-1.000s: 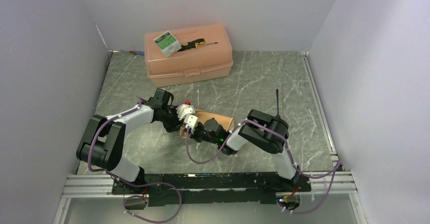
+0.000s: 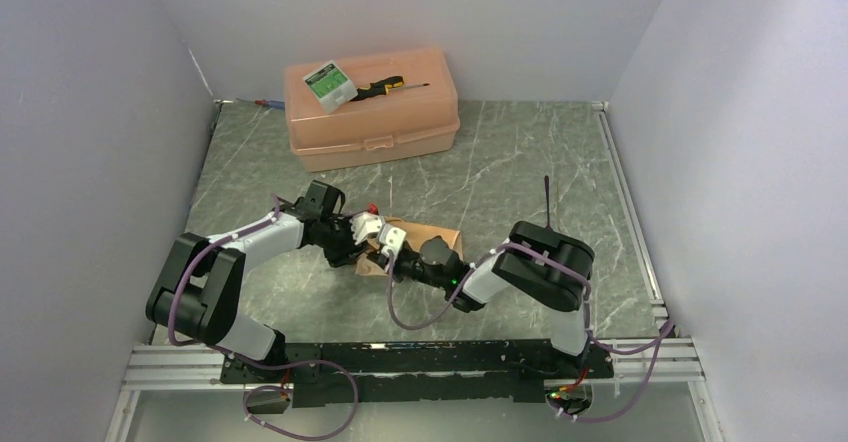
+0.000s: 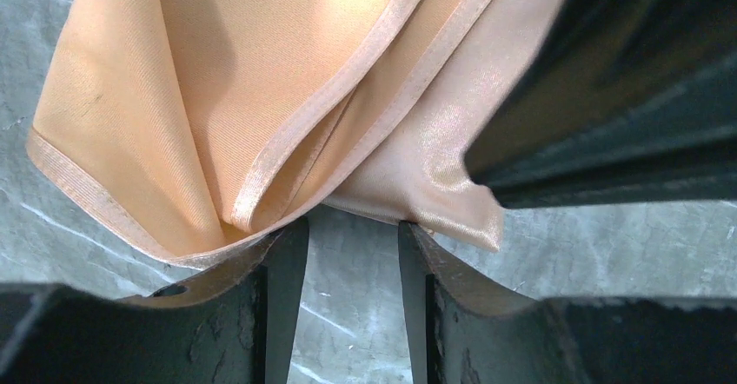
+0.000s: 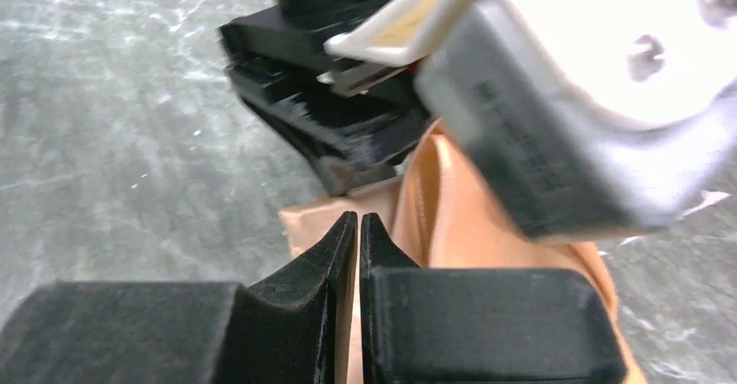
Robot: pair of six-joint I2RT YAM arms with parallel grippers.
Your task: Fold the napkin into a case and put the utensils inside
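Observation:
A peach napkin lies partly folded on the grey marbled table beneath both grippers, its layered hems showing in the left wrist view. My left gripper is at the napkin's edge, fingers apart with a gap of bare table between them. My right gripper is above the napkin, its fingertips close together; whether anything is between them is unclear. In the top view both grippers meet over the napkin's left part. I cannot make out any utensils on the napkin.
A peach toolbox with a white-green packet and a screwdriver on top stands at the back. The table's right half is mostly clear. Grey walls bound the sides.

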